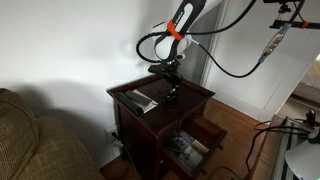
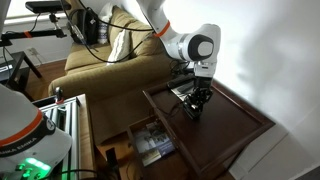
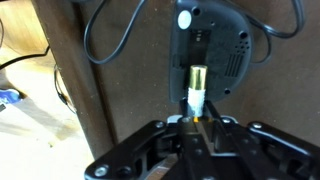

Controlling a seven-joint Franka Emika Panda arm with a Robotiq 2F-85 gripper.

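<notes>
A small upright cylinder [image 3: 197,90] with a gold top and a pale lower part shows in the wrist view. My gripper is shut on its lower end, where dark fingers hide part of it. Behind the cylinder lies a black device [image 3: 222,38] with a speaker grille and cables. From exterior view 2, the gripper [image 2: 190,91] is low over the dark cabinet top [image 2: 222,132], close to the black device [image 2: 195,106]. The cylinder is too small to make out in the exterior views.
Below the cabinet top, a drawer [image 1: 188,151] stands open with several items inside. A pale flat object [image 1: 138,101] lies on the cabinet's left side. Black cables run around the device. A wall [image 1: 80,50] rises behind; the cabinet top's right part is clear.
</notes>
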